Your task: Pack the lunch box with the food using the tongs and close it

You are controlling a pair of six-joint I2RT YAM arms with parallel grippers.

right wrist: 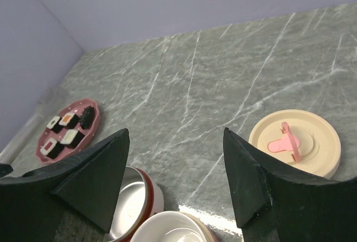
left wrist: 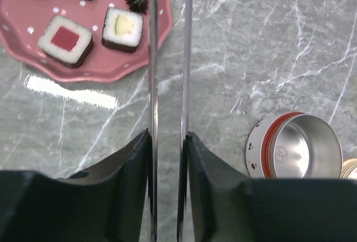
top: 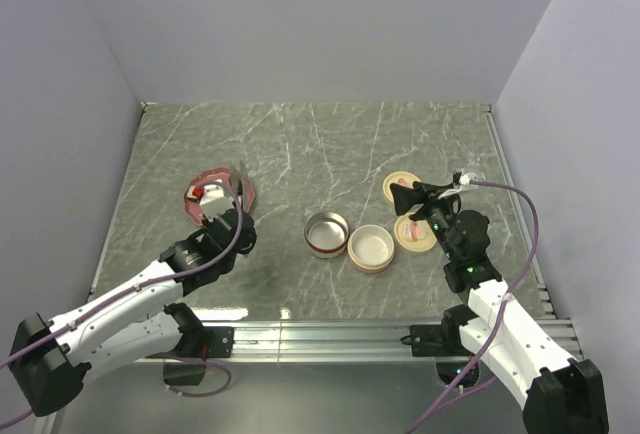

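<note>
The pink scalloped plate (left wrist: 95,63) holds several sushi pieces, including a red-topped one (left wrist: 65,41) and a dark oblong one (right wrist: 87,117). My left gripper is over the plate's near-right side, its fingers slightly apart with a pair of long metal tongs held between them. A steel container with a red band (top: 326,235) stands in the middle beside a cream container (top: 371,244). My right gripper hangs open above the right-hand containers, holding nothing.
Two cream lids with pink tabs (top: 401,179) (right wrist: 318,147) lie at the right. The back of the table is clear.
</note>
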